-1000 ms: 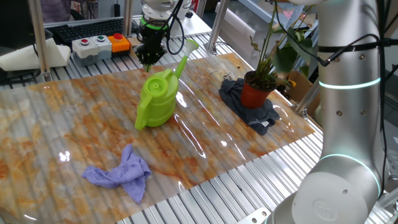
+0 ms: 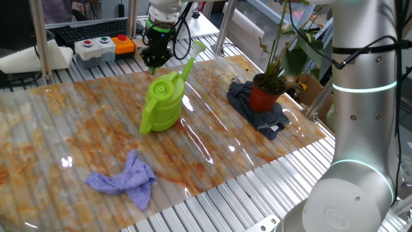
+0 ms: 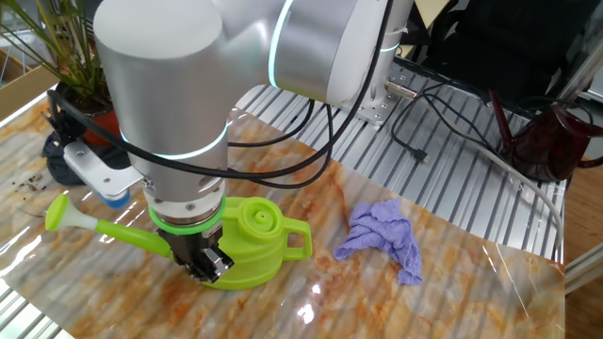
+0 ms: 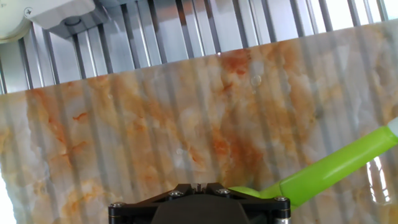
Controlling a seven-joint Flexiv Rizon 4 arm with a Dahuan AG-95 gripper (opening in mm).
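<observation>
A bright green watering can (image 2: 165, 103) stands upright on the marbled table, its long spout aimed at the far side and its handle towards the near left. My gripper (image 3: 215, 271) hangs beside the can in exterior view 2, overlapping its body near the spout's base; whether they touch is unclear. In exterior view 1 the dark gripper (image 2: 154, 62) shows behind the can, close to the spout. Its black fingers meet at the bottom of the wrist view, where the gripper looks shut with nothing visible between them. The green spout (image 4: 339, 165) extends to its right there.
A crumpled purple cloth (image 2: 127, 180) lies on the near part of the table. The potted plant (image 2: 262, 96) sits on a dark cloth (image 2: 257, 115). Button boxes (image 2: 95, 51) stand beyond the table edge. A dark red jug (image 3: 545, 141) is beside the table.
The arm has shifted very slightly to the right in exterior view 1 since a second ago. The watering can, cloth and plant have stayed put.
</observation>
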